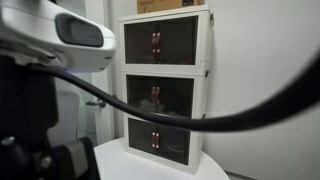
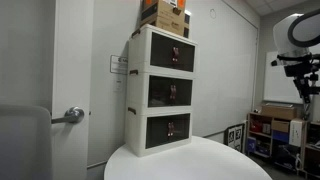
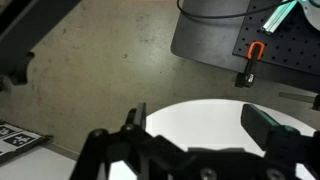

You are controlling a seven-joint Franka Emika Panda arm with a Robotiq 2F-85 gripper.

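Observation:
A white stacked cabinet [image 2: 165, 52] with three dark-fronted sections stands on a round white table [image 2: 215, 160] in exterior view 2. Each section has a pair of reddish-brown handles at the middle of its doors, and all the doors look shut. The same cabinet [image 1: 199, 95] shows behind a black cable in exterior view 1. From the wrist, my gripper is open, its dark fingers wide apart with nothing between them. It points down over the white table edge [image 3: 195, 109]. In exterior view 2 the arm [image 2: 303, 35] is at the far right, well away from the cabinet.
Cardboard boxes [image 2: 168, 17] lie on top of the cabinet. The tabletop is clear around it. A door with a lever handle [image 2: 74, 115] is at the left, and shelving with boxes [image 2: 275, 127] is behind at the right. The black cable [image 1: 235, 121] crosses exterior view 1.

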